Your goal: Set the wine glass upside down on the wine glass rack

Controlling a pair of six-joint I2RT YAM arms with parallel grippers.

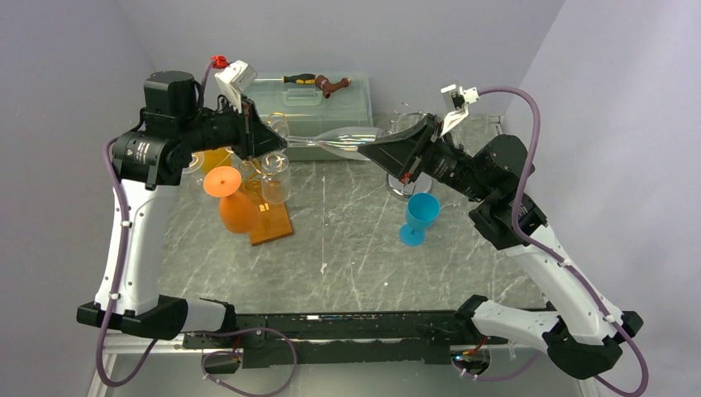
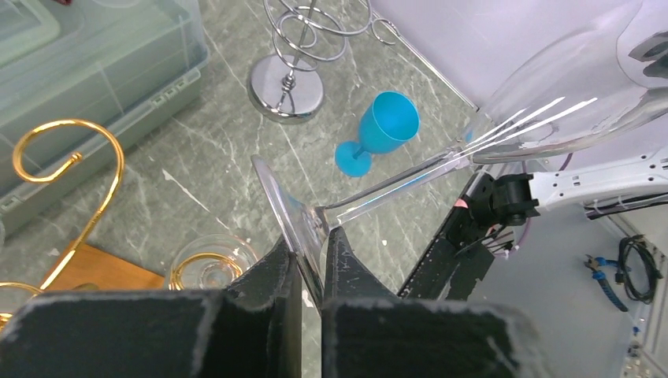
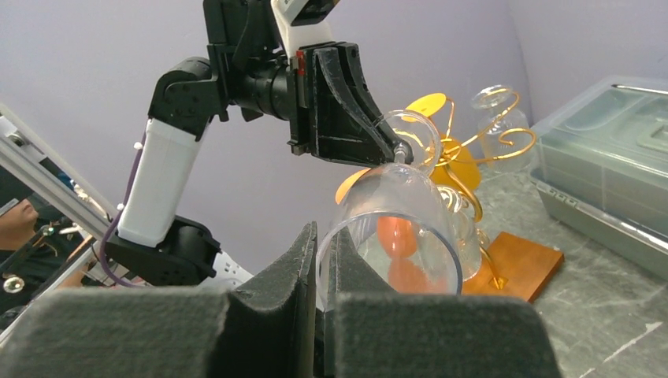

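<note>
A clear wine glass (image 1: 343,141) lies sideways in the air between my two grippers. My left gripper (image 1: 279,145) is shut on its round foot (image 2: 293,224), and the stem (image 2: 398,187) runs off to the upper right in the left wrist view. At the other end, my right gripper (image 1: 364,150) is shut on the bowl's rim (image 3: 454,264), which faces the right wrist camera. Partly behind the left gripper stands a gold rack (image 2: 114,185) on a wooden base (image 1: 271,225), with an orange glass (image 1: 238,212) and clear glasses (image 1: 275,184) hanging upside down.
A silver spiral rack (image 2: 285,87) stands at the right, partly under my right gripper. A blue goblet (image 1: 422,212) is upright near it. At the back sits a translucent green box (image 1: 351,99) with tools on its lid. The counter's middle front is clear.
</note>
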